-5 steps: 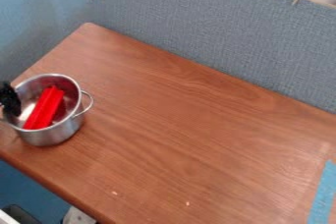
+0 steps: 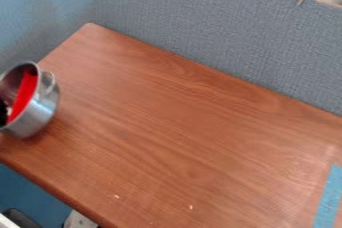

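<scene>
A steel pot (image 2: pixel 38 112) with a red object (image 2: pixel 24 90) inside stands at the left edge of the wooden table, partly out of frame and seeming tilted. A dark shape, likely part of my gripper, shows at the very left edge by the pot, too little of it to tell its state.
The wooden table (image 2: pixel 187 132) is clear across its middle and right. Grey padded partitions (image 2: pixel 214 32) border the back and left. A strip of blue tape (image 2: pixel 329 194) lies at the right edge.
The pot has moved left and up toward the frame's edge, with the red object in it. The dark shape at the left is now mostly out of view.
</scene>
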